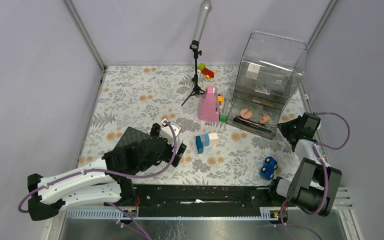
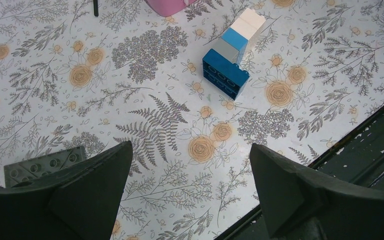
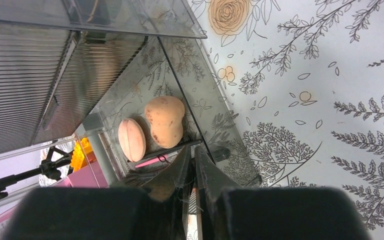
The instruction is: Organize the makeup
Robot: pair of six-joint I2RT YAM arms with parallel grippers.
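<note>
A clear acrylic organizer [image 1: 265,60] stands at the back right, its lower drawer pulled out, holding two sponges [image 1: 246,113] [image 3: 164,121] and dark brushes or pencils [image 1: 252,125], one with a pink part [image 3: 150,161]. My right gripper [image 1: 280,127] is at the drawer's right front and is shut; in the right wrist view its fingertips [image 3: 192,165] reach the drawer, and what lies between them is unclear. My left gripper stands open over bare table at the lower left.
A pink object [image 1: 209,105] and a tripod stand [image 1: 196,90] are left of the organizer. Bricks [image 1: 206,141], a blue toy car [image 1: 268,168] and a dark baseplate [image 1: 130,137] lie on the table. The back left is clear.
</note>
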